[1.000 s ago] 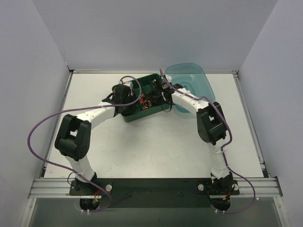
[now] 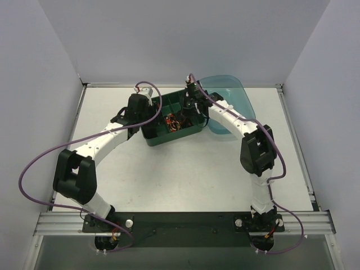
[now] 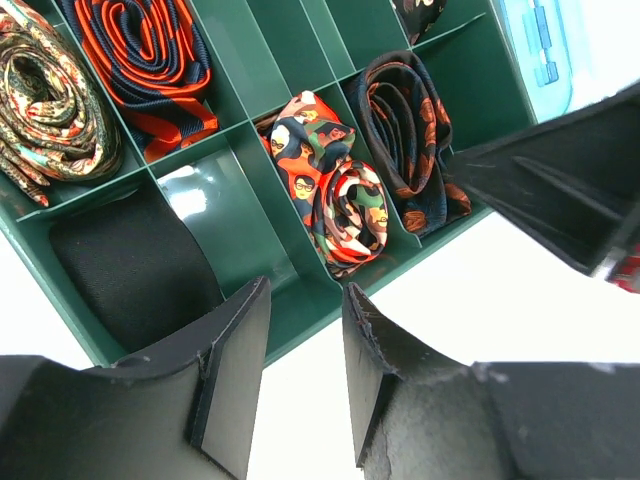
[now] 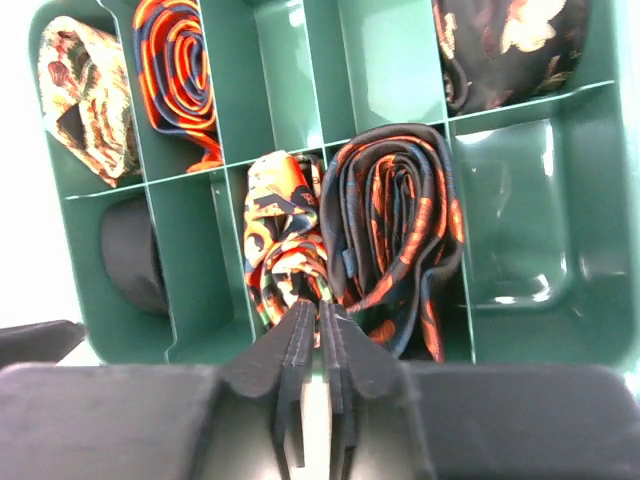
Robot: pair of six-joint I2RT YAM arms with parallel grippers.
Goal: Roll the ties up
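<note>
A green compartment box [image 2: 171, 136] holds rolled ties: a camouflage-like patterned tie [image 3: 335, 200] beside a dark navy tie with orange motifs [image 4: 395, 210], an orange-navy striped roll [image 4: 175, 60], a floral roll [image 3: 55, 105] and a dark patterned one [image 4: 505, 45]. My left gripper is open above the box's near edge, nothing between its fingers. My right gripper hovers over the lower part of the two central ties, its fingertips close together; whether anything is between them cannot be told.
A translucent blue lid or tray [image 2: 239, 98] lies right of the box, under the right arm. The front of the white table [image 2: 174, 180] is clear. One box compartment holds a black item [image 3: 135, 270].
The left arm has pulled back slightly up and left in the top view. The right arm has also shifted slightly, its upper part rising over the box's right side.
</note>
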